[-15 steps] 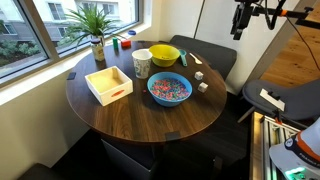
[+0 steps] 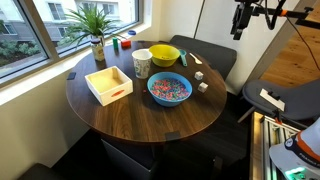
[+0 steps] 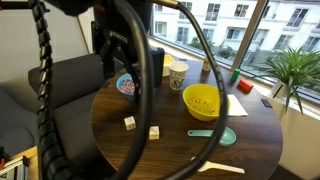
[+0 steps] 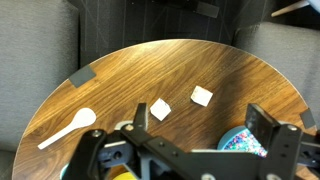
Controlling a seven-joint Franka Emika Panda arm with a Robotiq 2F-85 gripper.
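My gripper hangs high above the round wooden table, its fingers wide apart and nothing between them. In exterior view 1 it is at the upper right (image 2: 238, 31), clear of everything on the table. Beneath it in the wrist view lie two small white blocks, one nearer the middle (image 4: 160, 109) and one to its right (image 4: 201, 96). A blue bowl (image 2: 160, 98) with many small colourful pieces inside stands near the table's middle; the right finger partly covers it in the wrist view. Behind it is a yellow bowl (image 2: 162, 53).
A patterned cup (image 2: 142, 66) and a pale open box (image 2: 110, 97) stand on the table, and a potted plant (image 2: 92, 25) stands on the windowsill beside it. A teal utensil (image 3: 212, 135) and a white spoon (image 3: 217, 166) lie near the yellow bowl. The table's front half is bare.
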